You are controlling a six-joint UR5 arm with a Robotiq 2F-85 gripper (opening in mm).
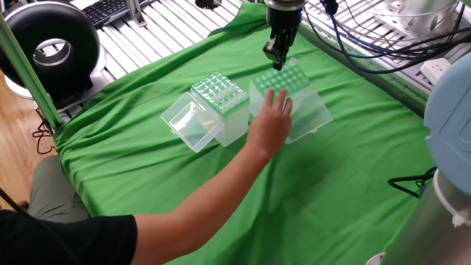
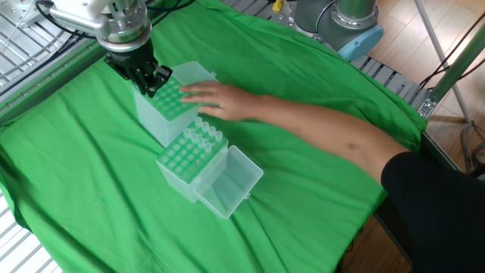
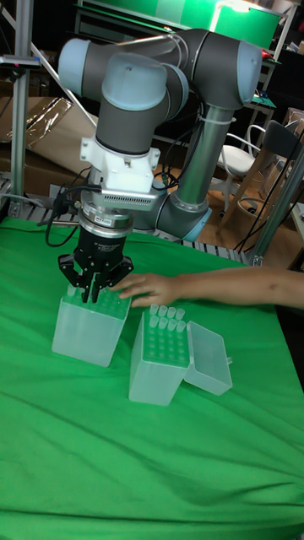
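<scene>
A translucent box (image 2: 157, 125) with a green perforated top (image 2: 173, 97) stands under my gripper (image 3: 91, 297). A person's hand (image 1: 271, 121) reaches over its edge by the open lid (image 1: 310, 118). A tube (image 3: 71, 291) shows at the far left of this top in the third view. My gripper's dark fingertips are just above or at the top, close together; whether they are fully shut or hold anything is unclear. Beside it, a second box (image 3: 154, 378) has its lid (image 2: 229, 182) open and several clear tubes (image 2: 203, 135) in one part of its top.
The person's forearm (image 2: 314, 129) crosses the cloth right beside both boxes. Green cloth (image 1: 331, 199) is bare over the front and right. Cables (image 1: 368, 51) run along the edge behind the gripper.
</scene>
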